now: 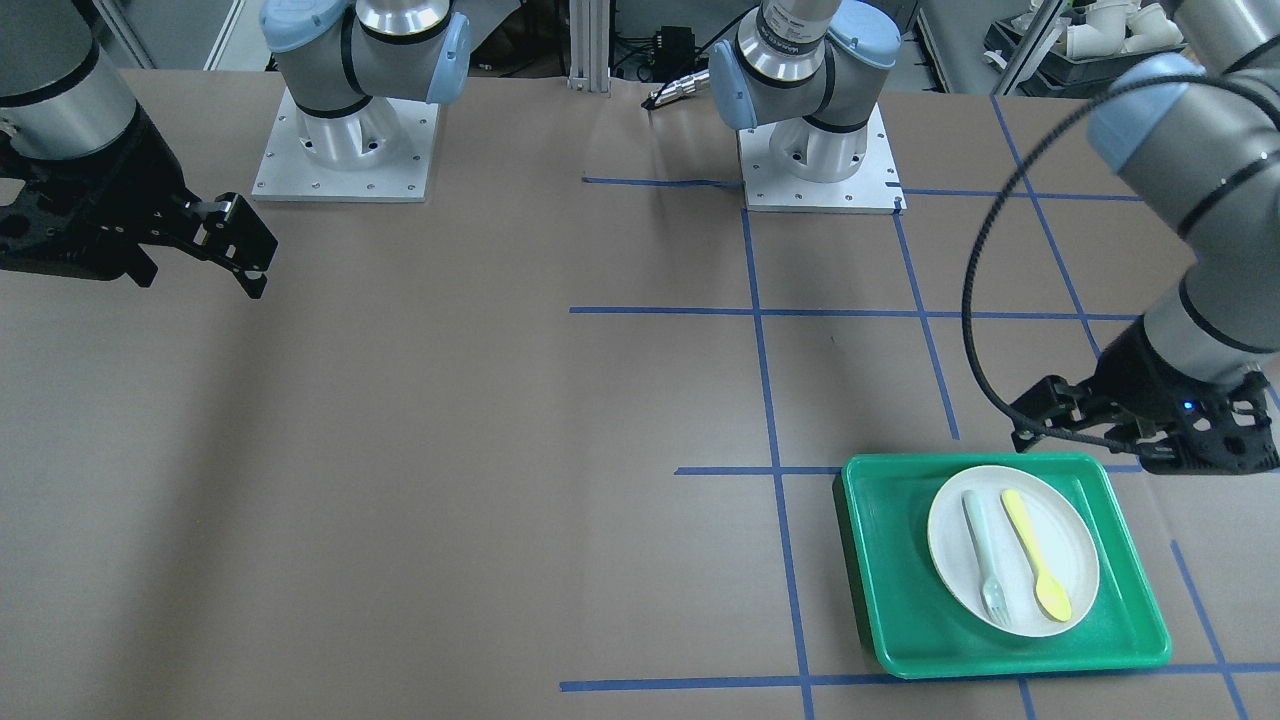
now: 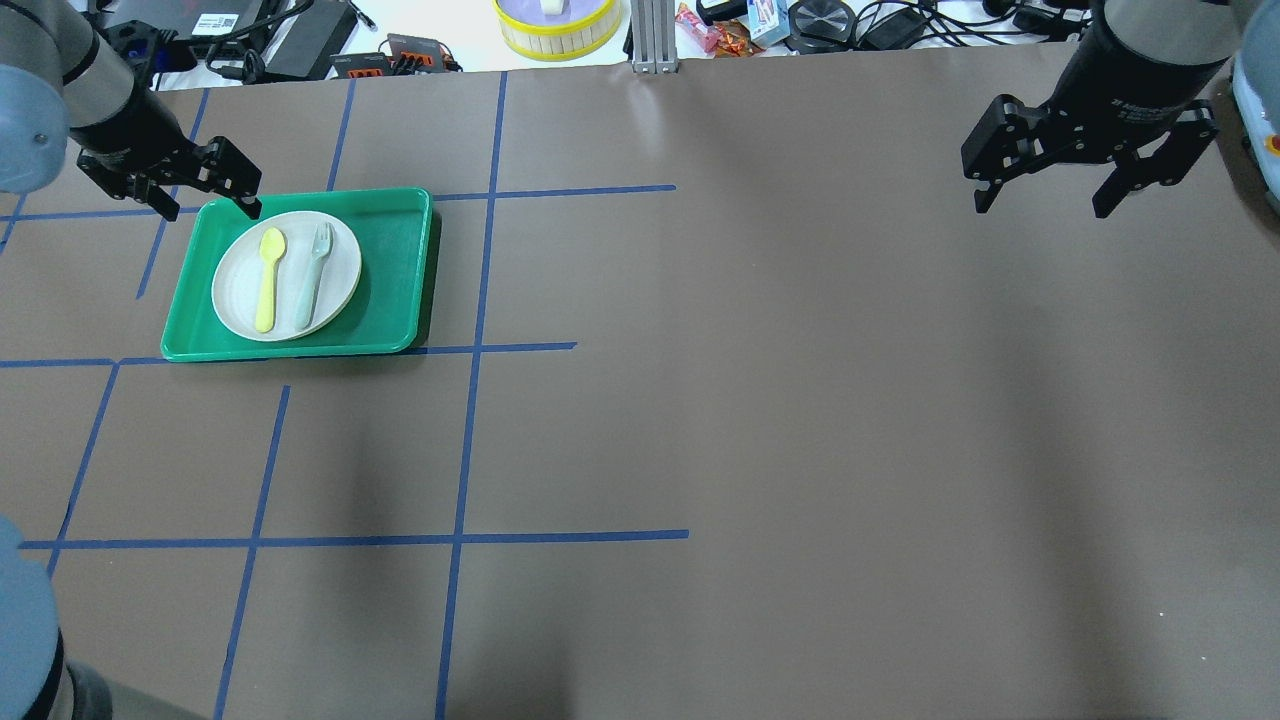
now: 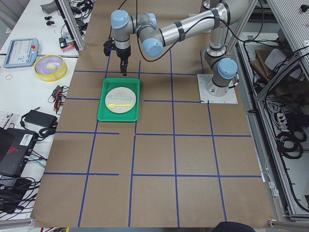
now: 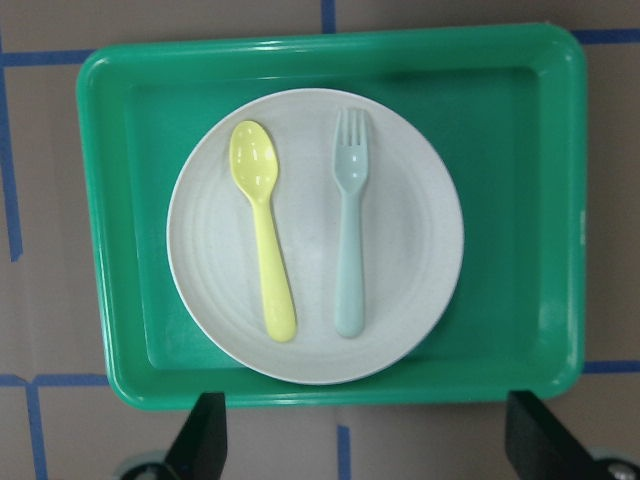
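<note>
A green tray (image 4: 518,260) holds a white plate (image 4: 405,240) with a yellow spoon (image 4: 270,260) and a pale blue fork (image 4: 349,260) lying side by side on it. My gripper hangs over the tray's edge in the wrist view, its two black fingers wide apart with nothing between them. In the front view the gripper (image 1: 1116,426) is above and behind the tray; in the top view it (image 2: 210,210) is by the tray's corner.
A second arm's black gripper (image 1: 204,246) hangs at the left of the front view. Other arm bases (image 1: 816,192) stand along the back edge. The taped table (image 2: 780,420) is otherwise clear.
</note>
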